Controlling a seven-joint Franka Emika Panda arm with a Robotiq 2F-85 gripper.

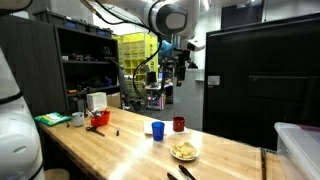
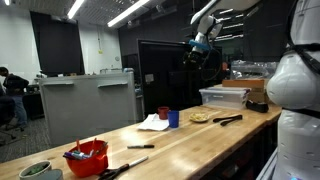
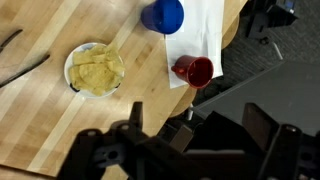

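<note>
High above the far part of the table, my gripper stands open, with nothing between its fingers. Below it in the wrist view, a red mug is near the table's edge, partly on a white sheet. A blue cup is beside it, at the sheet's edge. Further left lies a white plate of yellow chips. Exterior view 1 shows the same red mug, blue cup and chips, all well below the gripper.
A red basket with utensils stands at the table's other end. Dark utensils lie near the chips. A clear plastic bin sits on the table, near its end. The middle of the wooden table is largely bare.
</note>
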